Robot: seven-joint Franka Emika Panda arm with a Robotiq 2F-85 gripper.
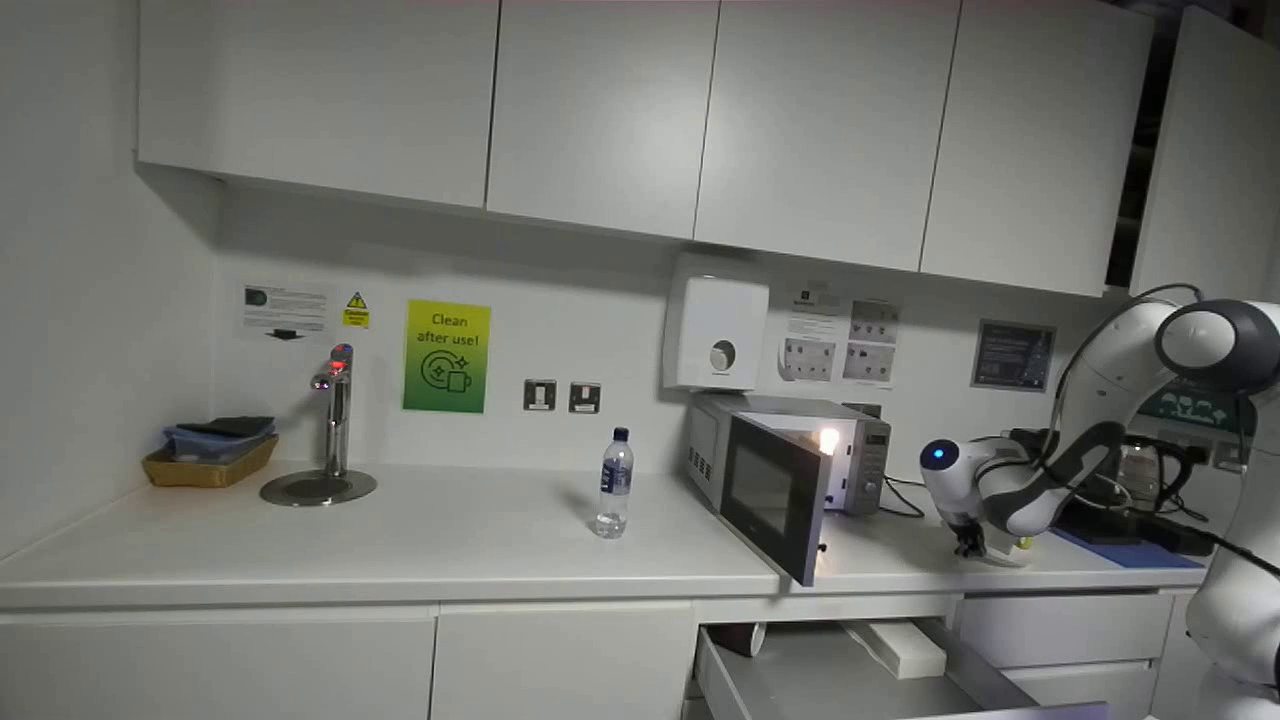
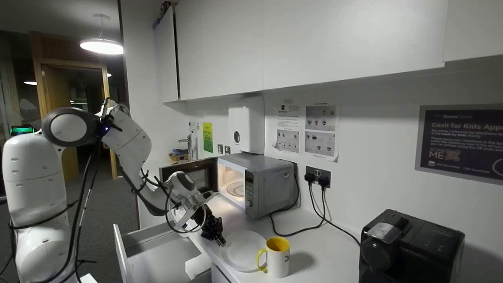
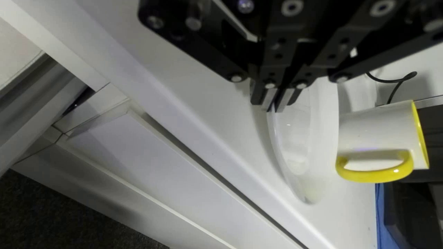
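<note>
My gripper is shut on the near rim of a white plate (image 3: 322, 157), its two fingertips close together around the edge. In exterior view 2 the gripper (image 2: 221, 242) reaches down from the left to the side of the same plate (image 2: 238, 257) on the counter. The plate appears tilted in the wrist view. A white mug (image 2: 279, 261) with a yellow inside and handle stands just beyond the plate, its handle toward the plate.
The microwave (image 2: 271, 186) stands with its door (image 1: 774, 494) swung out over the counter. Below, a drawer (image 1: 798, 684) is pulled open, with a white box (image 1: 908, 652) inside. A bottle (image 1: 613, 486) stands left of the microwave; a black coffee machine (image 2: 410, 250) is beyond the mug.
</note>
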